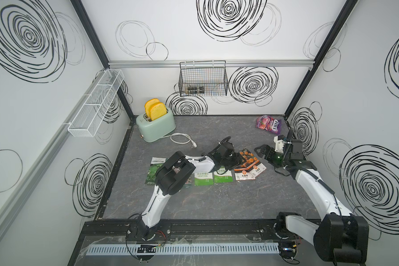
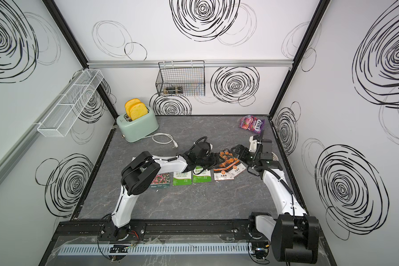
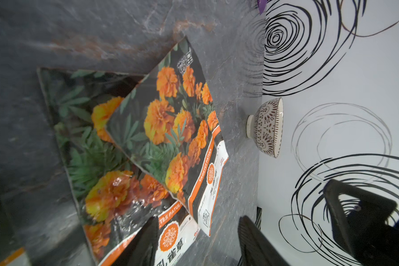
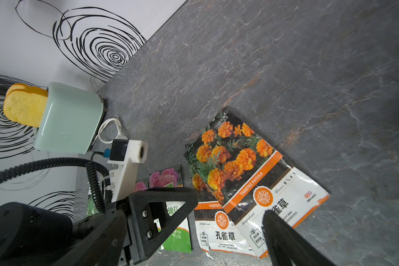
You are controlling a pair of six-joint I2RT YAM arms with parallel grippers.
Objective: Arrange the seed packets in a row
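Two orange marigold seed packets overlap at the right end of the row. The upper packet lies askew across the lower packet, which is straighter. Two green-and-white packets lie to their left, partly under my left arm. A red-flowered packet and a green packet are farther left. My left gripper is open, its fingers apart over the marigold packets' left side. At their right, my right gripper stands open above the table, with nothing held.
A toaster with yellow bread stands back left, its white cord on the table. A purple snack bag lies back right. The patterned bowl stands by the right wall. Table in front of the row is bare.
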